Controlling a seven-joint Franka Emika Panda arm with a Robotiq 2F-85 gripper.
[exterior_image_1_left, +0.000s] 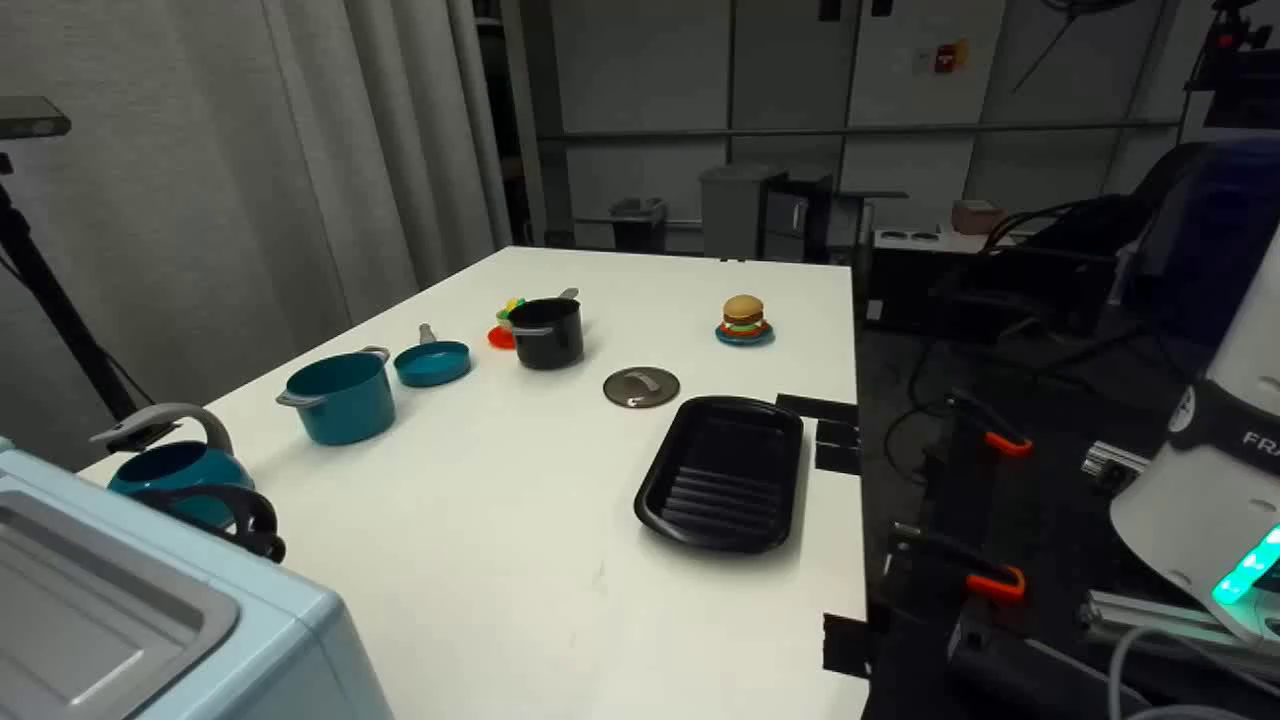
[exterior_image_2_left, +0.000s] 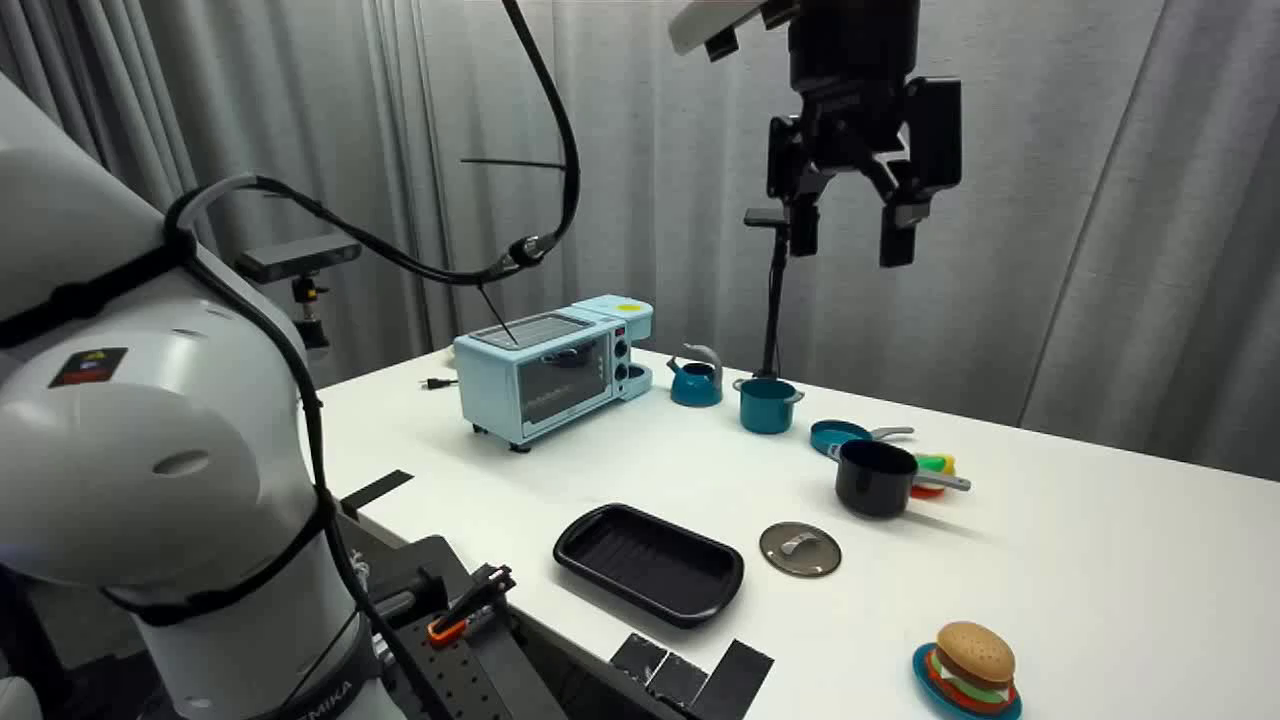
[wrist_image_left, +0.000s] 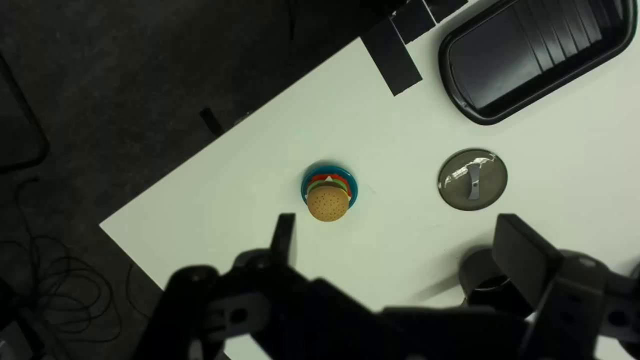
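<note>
My gripper (exterior_image_2_left: 851, 240) hangs high above the table, open, its fingers wide apart with nothing between them. In the wrist view a toy burger (wrist_image_left: 327, 203) on a small blue plate (wrist_image_left: 354, 187) lies on the table well below the gripper. A black pot (exterior_image_2_left: 872, 480) with a grey handle stands uncovered; one finger hides part of it in the wrist view. Nearer the table's middle, a round glass lid (exterior_image_2_left: 800, 551) with a grey handle lies flat. An empty black ridged tray (exterior_image_1_left: 726, 474) sits near the edge. No gripper shows in exterior view 1.
A light-blue toaster oven (exterior_image_2_left: 558, 372), a teal kettle (exterior_image_2_left: 696, 382), a teal pot (exterior_image_2_left: 767, 406) and a teal pan (exterior_image_2_left: 837, 436) line the far side. Behind the black pot is red, yellow and green toy food (exterior_image_2_left: 936, 466). The white table (exterior_image_1_left: 504, 576) has wide bare areas.
</note>
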